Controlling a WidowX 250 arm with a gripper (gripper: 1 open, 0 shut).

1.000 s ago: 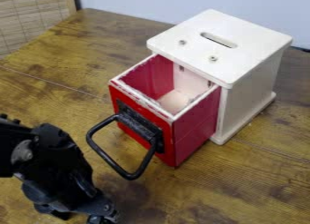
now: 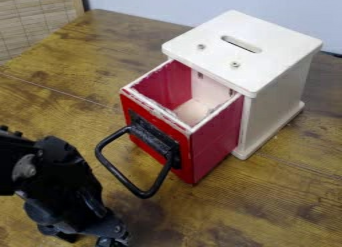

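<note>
A white wooden box (image 2: 274, 101) with a slotted lid stands at the upper right. Its red drawer (image 2: 214, 146) is pulled out toward the lower left, with a pale, rounded object (image 2: 193, 110) inside. A black loop handle (image 2: 118, 176) hangs from the drawer's front. My black gripper (image 2: 100, 231) is low at the bottom left, apart from the handle and below it; its fingers are dark and partly out of frame, so I cannot make out whether they are open or shut.
The dark wooden table (image 2: 60, 91) is clear to the left of the drawer and along the front right. A bamboo mat (image 2: 27, 16) and a white wall are at the back.
</note>
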